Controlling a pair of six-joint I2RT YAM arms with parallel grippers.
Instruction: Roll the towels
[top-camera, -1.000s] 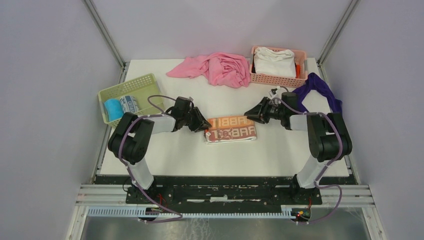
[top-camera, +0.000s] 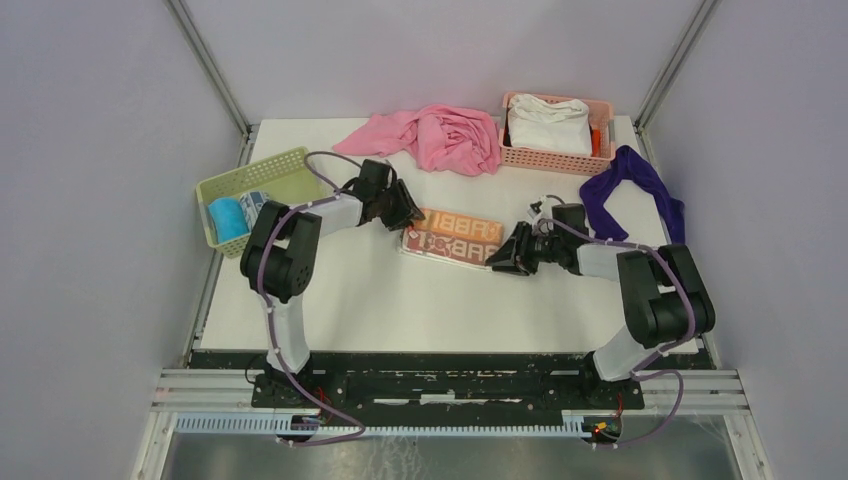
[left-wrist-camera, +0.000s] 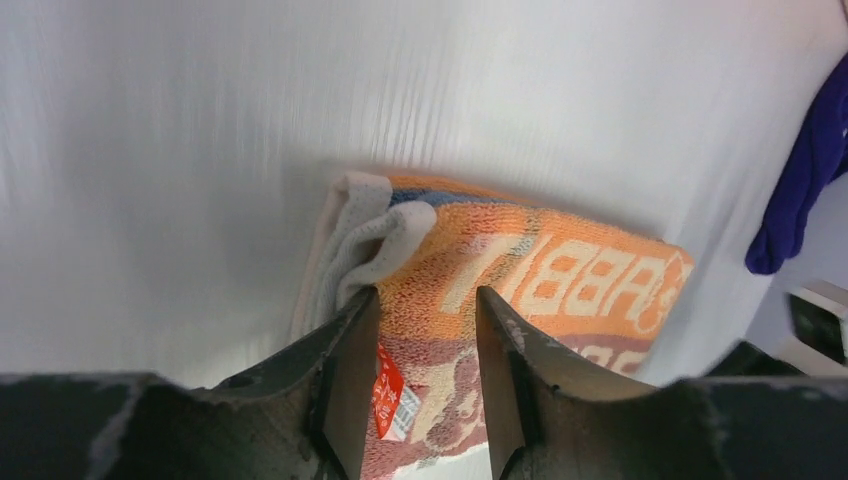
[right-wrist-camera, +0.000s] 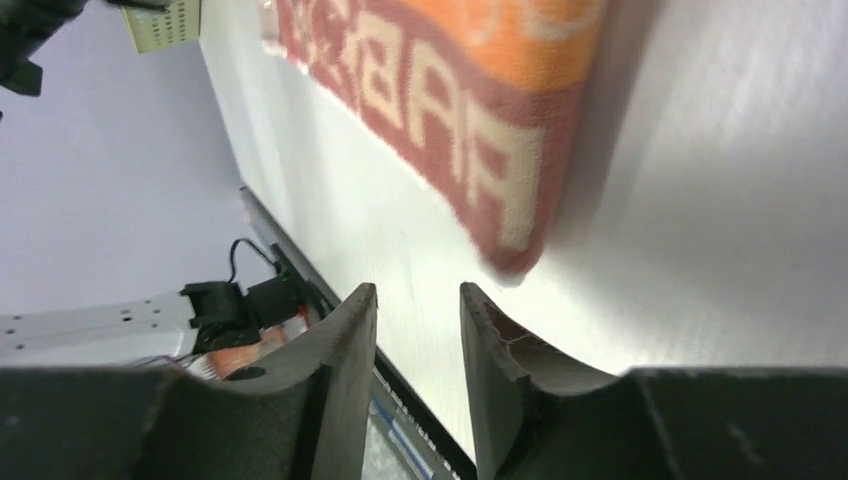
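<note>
An orange and brownish-red lettered towel (top-camera: 455, 236), folded into a narrow strip, lies slightly askew mid-table. At its left end, my left gripper (top-camera: 413, 212) stands open over the far corner. In the left wrist view, grey folded layers (left-wrist-camera: 345, 235) and a red-and-white tag (left-wrist-camera: 393, 398) show at that end, by the left finger (left-wrist-camera: 352, 365). My right gripper (top-camera: 497, 264) is at the near right corner of the towel. The right wrist view shows its fingers (right-wrist-camera: 345, 370) apart, nothing between them, with the towel corner (right-wrist-camera: 515, 255) just beyond.
A green basket (top-camera: 290, 165) at the left holds blue and patterned rolls. A pink cloth (top-camera: 440, 138) lies at the back beside a pink basket (top-camera: 555, 160) with white cloth in it. Purple cloth (top-camera: 640, 180) lies at the right. The front of the table is clear.
My left gripper has moved away from the robot; the towel has shifted the same way and turned slightly. The right gripper has come from the towel's far right corner to its near right corner.
</note>
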